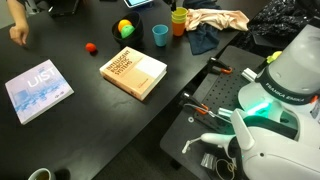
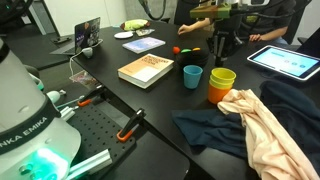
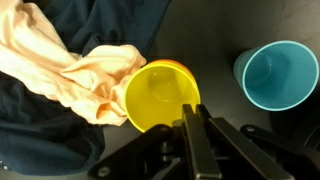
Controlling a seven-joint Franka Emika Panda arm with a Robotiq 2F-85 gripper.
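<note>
A yellow cup (image 3: 160,98) sits upright in an orange cup (image 2: 218,96), its upper part showing above the orange one. In the wrist view, my gripper is at the yellow cup's right rim, its dark fingers close together and shut on that rim. How deep the fingers reach is hard to see. A blue cup (image 3: 280,76) stands apart, to the right in the wrist view, and is empty. From the second exterior view, the gripper comes down from above, over the cups.
Beside the cups lie a peach cloth (image 2: 262,130) and a dark cloth (image 2: 213,132). A black bowl (image 1: 127,31) with coloured balls, a thick book (image 1: 133,74), a red ball (image 1: 91,47) and a tablet (image 2: 283,62) are also on the table. A person's hand (image 1: 18,32) is at the far left.
</note>
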